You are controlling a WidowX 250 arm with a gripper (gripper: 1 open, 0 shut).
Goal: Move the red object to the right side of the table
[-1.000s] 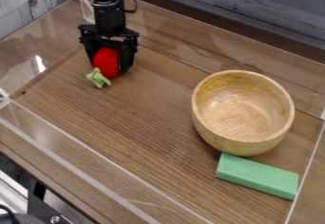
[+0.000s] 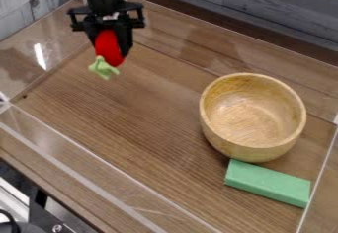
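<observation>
The red object [image 2: 110,47], rounded with a pale green tip [image 2: 103,69] pointing down toward the viewer, is at the upper left of the camera view. My black gripper [image 2: 109,30] comes down from the top edge and is shut on its upper part, with the fingers partly hidden behind and around it. The object appears raised over the wooden table [image 2: 145,128], its green end lowest; how high it hangs is hard to tell.
A round, tan wooden bowl [image 2: 209,116] stands empty on the right side of the table. In front of it lies a teal-green block [image 2: 268,183], near the right edge. The middle and front left of the tabletop are bare.
The gripper and the red object have shifted upward in the view, the object now tilted with its green tip hanging lower. The bowl and green block are where they were.
</observation>
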